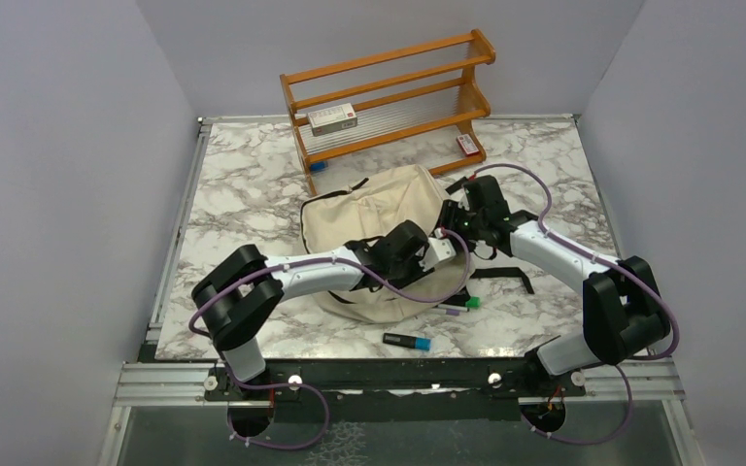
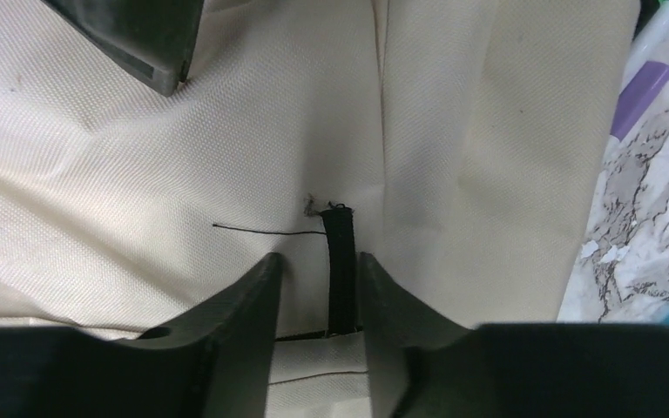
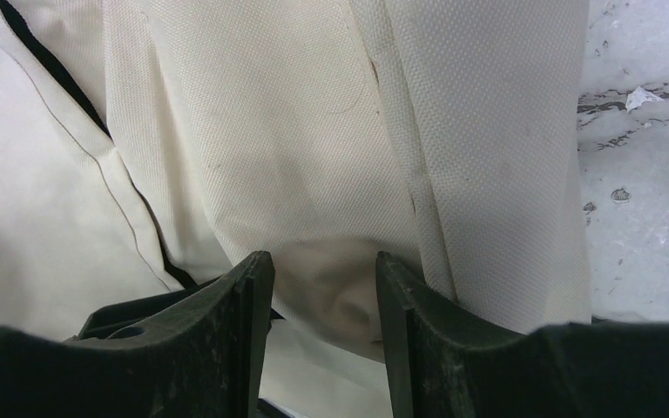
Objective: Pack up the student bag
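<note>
A cream cloth bag (image 1: 350, 221) lies on the marble table, partly covered by both arms. My left gripper is over its lower right part. Its fingers stand apart, with a black fabric tab (image 2: 340, 270) on the bag showing in the gap; whether they touch it I cannot tell. At the bag's right side is my right gripper, its fingers also apart. Folded cream cloth (image 3: 340, 287) shows in that gap, not visibly pinched. A black marker with a blue cap (image 1: 406, 341) lies in front of the bag.
Pens with purple and green ends (image 1: 460, 307) lie against the bag's lower right edge. A black strap (image 1: 505, 274) extends to the right. Behind the bag stands a wooden shelf (image 1: 389, 87) holding a white box (image 1: 333, 118) and a small red box (image 1: 467, 145). The table's left side is clear.
</note>
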